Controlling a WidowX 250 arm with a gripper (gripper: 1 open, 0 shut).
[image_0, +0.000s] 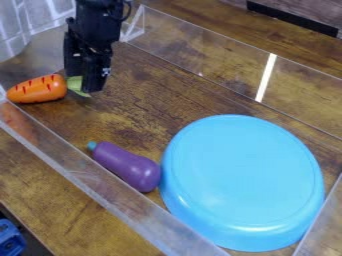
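The black gripper (87, 70) is at the upper left, low over the green top of a toy carrot, which is partly hidden behind it. The toy carrot's orange body (36, 89) lies just left of it. Whether the fingers are open or shut on the green top is unclear. A purple toy eggplant (126, 166) lies in the lower middle, and a large blue round lid or plate (241, 180) fills the lower right.
The wooden surface (187, 100) is bordered by clear plastic walls along the left and front. The middle and upper right of the surface are clear. A blue item (7, 238) sits outside at the lower left.
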